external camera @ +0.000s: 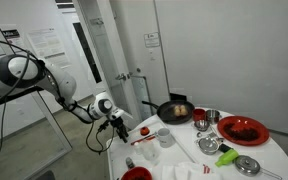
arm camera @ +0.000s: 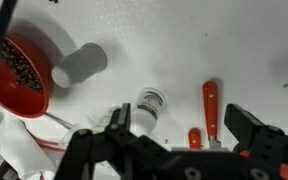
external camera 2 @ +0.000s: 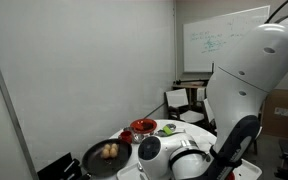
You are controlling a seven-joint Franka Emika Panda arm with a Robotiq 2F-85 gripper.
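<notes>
My gripper stands open above the white table, with its two dark fingers wide apart at the bottom of the wrist view. Between and beyond them lie a screwdriver with an orange handle [arm camera: 211,108] and a small orange-red piece [arm camera: 194,138]. A white cylinder-like item [arm camera: 146,110] shows near the left finger. In exterior view 1 the gripper [external camera: 124,130] hangs over the table's left edge, clear of the objects. Nothing shows between the fingers.
A red bowl of dark beans [arm camera: 19,75] and a grey cup [arm camera: 81,65] lie to the left in the wrist view. A black pan [external camera: 172,110], a red plate [external camera: 242,130] and a lidded pan [external camera: 247,165] occupy the table farther off. Bare table surrounds the screwdriver's upper side.
</notes>
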